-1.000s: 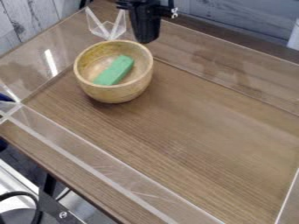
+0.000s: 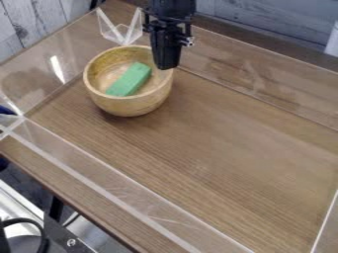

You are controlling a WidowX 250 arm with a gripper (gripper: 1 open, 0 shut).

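A black gripper (image 2: 165,57) points down just above the back right rim of a wooden bowl (image 2: 126,106), shut, with nothing visible between its fingers. Inside the bowl lies a green block (image 2: 129,79), tilted lengthwise toward the back right. Whether the fingertips touch the rim cannot be told from this view.
The wooden table (image 2: 224,148) is clear to the right and in front of the bowl. Clear plastic panels run along its left and front edges. A light wall (image 2: 271,15) stands behind it. A black cable (image 2: 38,227) hangs at the lower left, off the table.
The gripper has moved down a little, closer to the bowl's back right rim. The bowl and green block look unmoved.
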